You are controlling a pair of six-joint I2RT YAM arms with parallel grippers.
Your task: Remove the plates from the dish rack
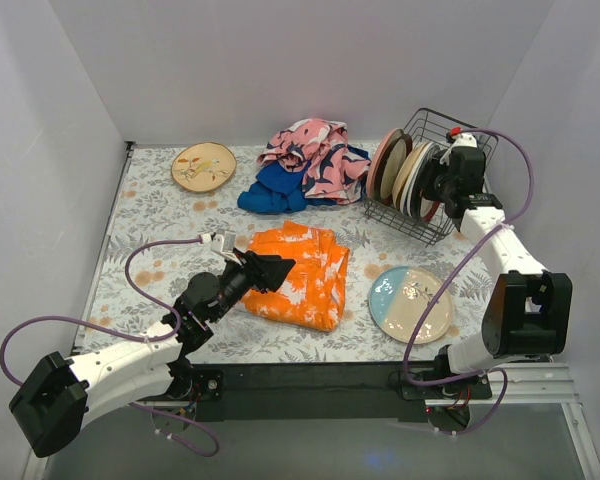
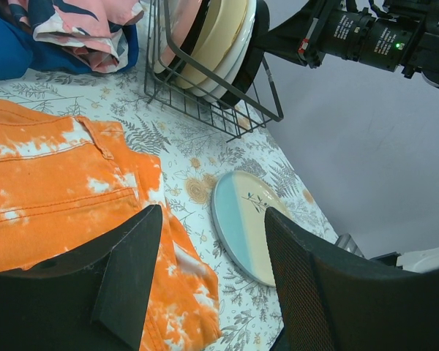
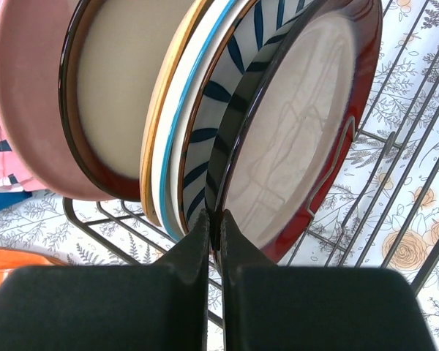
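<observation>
Several plates stand on edge in the wire dish rack (image 1: 408, 222), pink (image 3: 29, 102) at the left, then brown-rimmed, yellow, white and leaf-patterned ones. The rightmost is a dark-rimmed plate (image 3: 296, 131) with a pale face and a red-brown edge. My right gripper is shut on its near rim, and the plate is still among the rack's wires. Over the orange cloth my left gripper hangs open, nothing between its fingers. A blue-and-cream plate (image 1: 412, 303) lies flat at the front right; a yellow plate (image 1: 203, 167) lies flat at the back left.
The orange cloth (image 1: 305, 285) covers the middle of the table. Pink and blue cloths (image 1: 315, 160) are heaped just left of the rack. Clear table shows at the left, around the yellow plate. A wall (image 1: 570, 180) stands close to the rack's right.
</observation>
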